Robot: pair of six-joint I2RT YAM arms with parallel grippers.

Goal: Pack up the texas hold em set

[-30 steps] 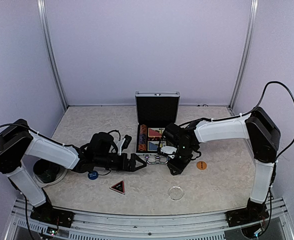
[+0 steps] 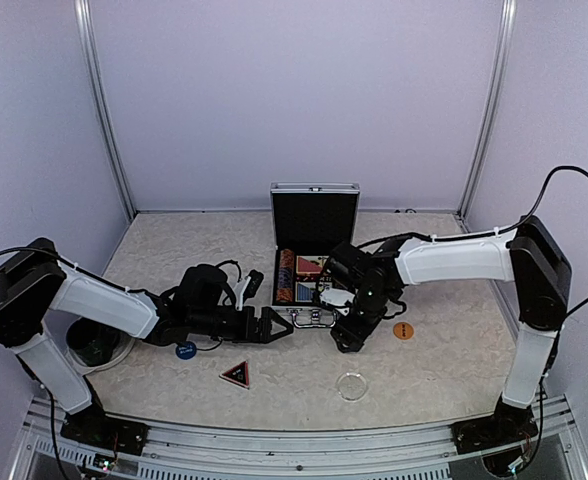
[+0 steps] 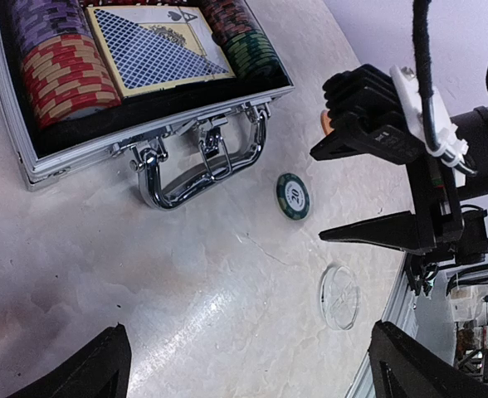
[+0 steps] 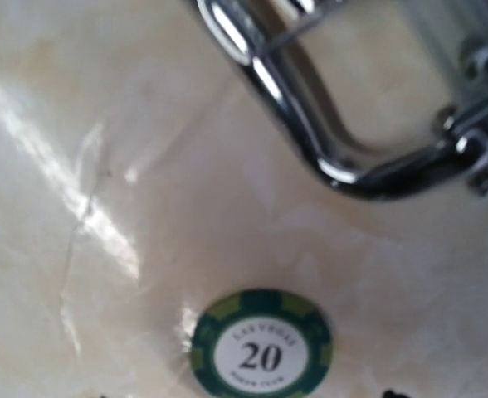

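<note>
The silver case [image 2: 314,315] stands open, holding stacked chips [image 3: 65,79] and card decks [image 3: 157,58]. A green 20 chip [image 3: 292,196] [image 4: 261,352] lies on the table by its handle [image 3: 202,178]. My right gripper [image 2: 346,340] hangs open over that chip, nothing between its fingers. My left gripper [image 2: 279,326] is open, left of the handle. An orange chip [image 2: 403,330] lies at the right, a blue chip [image 2: 185,350] at the left, a triangular marker [image 2: 235,375] and a clear disc [image 2: 351,387] in front.
A black round object [image 2: 94,340] on a white base sits at the far left, behind my left arm. The back of the table and its front middle are largely clear. Walls bound the sides and back.
My right arm has shifted slightly, its elbow a little to the right and the gripper a little lower in the top view. The left arm is unmoved.
</note>
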